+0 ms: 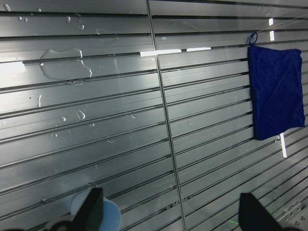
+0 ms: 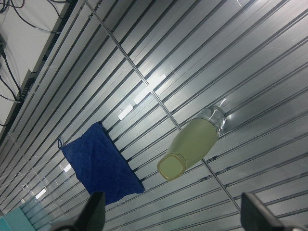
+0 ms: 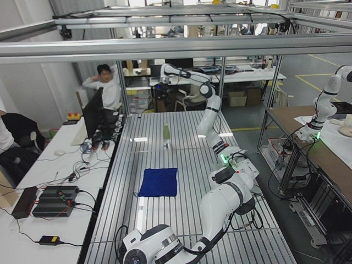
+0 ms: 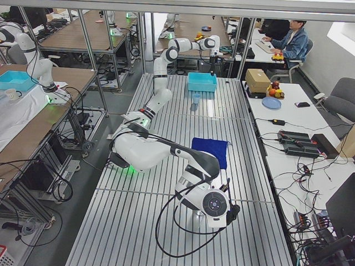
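A blue cloth (image 3: 158, 182) (image 4: 209, 149) (image 1: 276, 91) (image 2: 101, 161) lies flat mid-table. A green bottle with a silver end (image 3: 166, 133) (image 2: 190, 144) stands on the slatted table. A light blue cup (image 4: 196, 98) (image 1: 108, 214) is at one end, near a blue tray (image 4: 202, 81). My left gripper (image 4: 212, 62) hangs open above the cup's end, with one finger partly hiding the cup in the left wrist view. My right gripper (image 3: 161, 91) is open above the table near the bottle, nothing seen between its fingers.
A white side table (image 3: 60, 143) with power supplies, cables, a monitor and a seated person runs alongside. Metal frame posts surround the slatted table. Water drops lie on the slats near the cup. Much of the middle around the cloth is clear.
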